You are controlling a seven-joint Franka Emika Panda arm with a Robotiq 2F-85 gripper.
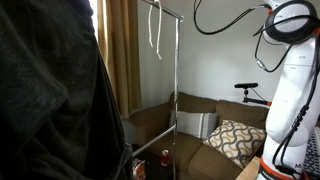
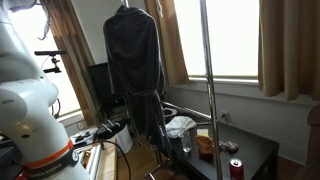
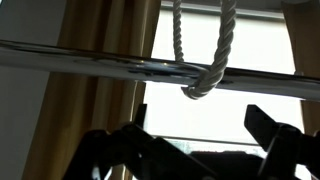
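In the wrist view my gripper is open, its two black fingers wide apart with nothing between them. Ahead of it and above the fingertips, a white twisted rope (image 3: 223,45) loops under a shiny metal rail (image 3: 100,63). The fingers show no contact with either. Exterior view 1 has the same pale rope (image 1: 158,30) dangling from the top of a metal rack (image 1: 176,80). A dark robe (image 2: 137,60) hangs on the rack in exterior view 2. Neither exterior view shows the gripper itself.
A brown sofa (image 1: 200,155) with a patterned pillow (image 1: 235,140) stands behind the rack. On a dark low table (image 2: 255,150) are a red can (image 2: 236,169) and an orange-brown item (image 2: 205,145). Bright windows and brown curtains (image 1: 125,60) are at the back.
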